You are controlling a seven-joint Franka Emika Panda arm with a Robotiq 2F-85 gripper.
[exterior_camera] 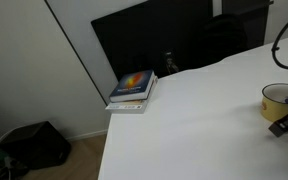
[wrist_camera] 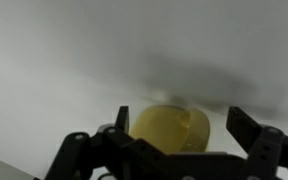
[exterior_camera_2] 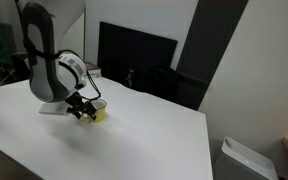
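A yellow mug (exterior_camera: 275, 101) with a dark rim stands upright near the right edge of exterior view 1. In exterior view 2 the same mug (exterior_camera_2: 100, 113) is partly covered by my gripper (exterior_camera_2: 86, 108), which is low over the table beside it. My open gripper spans the yellow mug (wrist_camera: 159, 127) in the wrist view, where one finger (wrist_camera: 122, 118) is to its left and the other (wrist_camera: 241, 122) to its right, with white space on both sides. Its handle appears as a blurred yellow shape between the fingers. Whether any finger touches the mug I cannot tell.
Two stacked books (exterior_camera: 132, 86) lie at the far left corner of the white table. The table's middle is clear. Behind it stands a dark screen (exterior_camera: 149, 35). A white bin (exterior_camera_2: 246, 160) is off the table, at the right.
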